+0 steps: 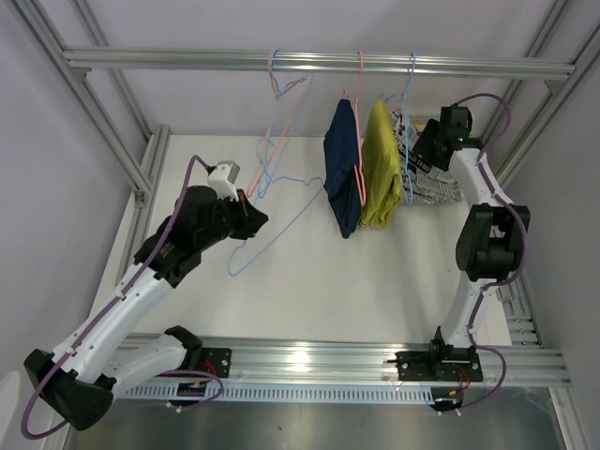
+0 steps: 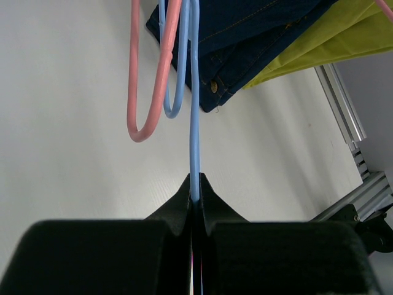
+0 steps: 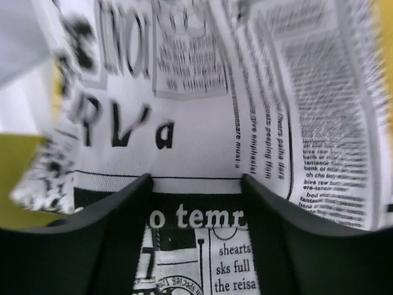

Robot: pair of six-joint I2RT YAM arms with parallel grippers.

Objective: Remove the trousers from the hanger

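Newspaper-print trousers (image 1: 422, 178) hang on the rail at the right, beside olive trousers (image 1: 380, 169) and dark blue jeans (image 1: 340, 169). My right gripper (image 1: 434, 148) is at the print trousers; in the right wrist view its blurred fingers stand apart against the fabric (image 3: 245, 123), and whether cloth is between them is unclear. My left gripper (image 1: 247, 219) is shut by empty hangers at the left, with a blue hanger (image 2: 194, 123) passing in front of or through its fingertips; I cannot tell which.
Empty pink and blue hangers (image 2: 141, 134) hang from the rail (image 1: 187, 59) at the left. The white board (image 1: 300, 291) below is clear. Metal frame posts stand at both sides.
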